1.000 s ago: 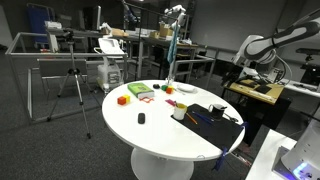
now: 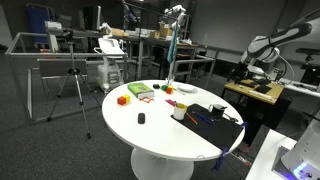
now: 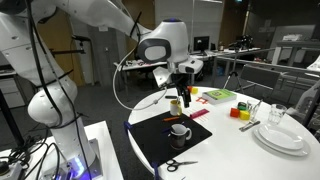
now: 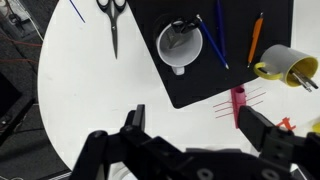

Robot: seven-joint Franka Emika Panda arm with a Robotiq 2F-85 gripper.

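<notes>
Held high over the round white table [image 2: 150, 132], my gripper is open, with its dark fingers wide apart and nothing between them. Below it in the wrist view, a white mug [image 4: 179, 46] with dark items inside rests on a black mat [image 4: 190, 88]. To its right are two blue pens [image 4: 220, 30] and an orange pen [image 4: 256, 38]. A yellow mug [image 4: 271, 68] holding something metallic stands at the mat's edge. Scissors [image 4: 114, 22] lie on the bare table left of the mat, and a pink item [image 4: 238, 104] lies just off it.
White plates [image 3: 284, 138] sit toward one side, near a clear glass [image 3: 276, 113]. Small colored blocks [image 3: 235, 113] and a green box [image 3: 216, 96] occupy another part. A dark oval object [image 2: 141, 117] lies alone, with clear table around it.
The arm has shifted slightly rightward in exterior view 1. Objects on the table look unmoved.
</notes>
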